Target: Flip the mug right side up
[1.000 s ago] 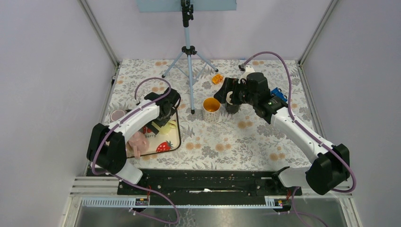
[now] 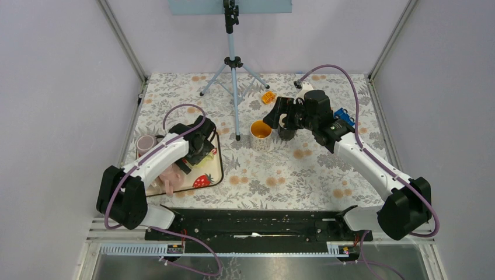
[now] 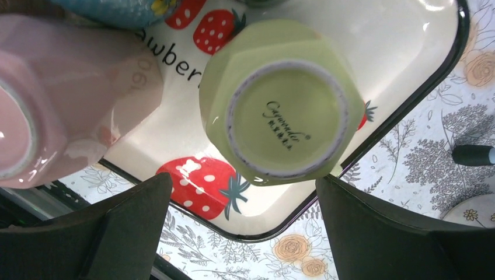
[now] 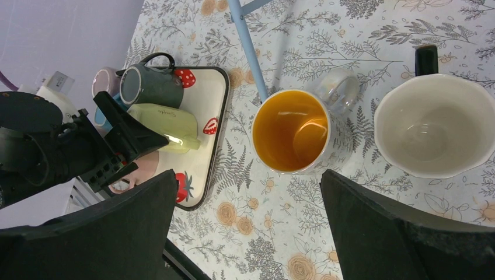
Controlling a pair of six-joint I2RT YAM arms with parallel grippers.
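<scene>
In the left wrist view a green mug [image 3: 280,116] lies on the strawberry tray [image 3: 403,52], its base facing the camera; in the right wrist view it lies on its side [image 4: 163,125]. My left gripper stands open just beside it, nothing visibly held. A pink mug [image 3: 70,99] lies to its left. My right gripper is open above the table, near an upright white mug with yellow inside [image 4: 292,128] and a cream-lined, dark-handled mug [image 4: 435,125].
A dark mug [image 4: 152,87] and a blue one [image 3: 122,9] share the crowded tray. A tripod [image 2: 233,93] stands at the back middle; small orange [image 2: 268,97] and blue [image 2: 344,115] objects lie at the back. The front middle of the table is clear.
My left arm has shifted slightly left and toward the front over the tray. The right arm has not visibly moved.
</scene>
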